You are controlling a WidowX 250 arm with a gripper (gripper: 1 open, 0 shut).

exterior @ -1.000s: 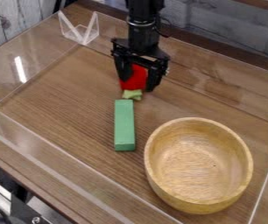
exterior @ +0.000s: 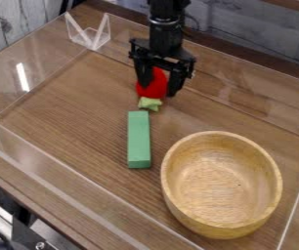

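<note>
My black gripper hangs at the top centre, its fingers around a red object, which partly hides behind them; whether they grip it cannot be told. A small light-green piece lies just below the red object. A green bar lies upright in the view on the wooden table, below centre.
A large yellow bowl takes up the lower right. A clear wire-like or plastic item stands at the back left. The left of the table and the right behind the bowl are clear.
The gripper has shifted slightly up and back in the view, and the red object and small green piece have moved a little upward with it.
</note>
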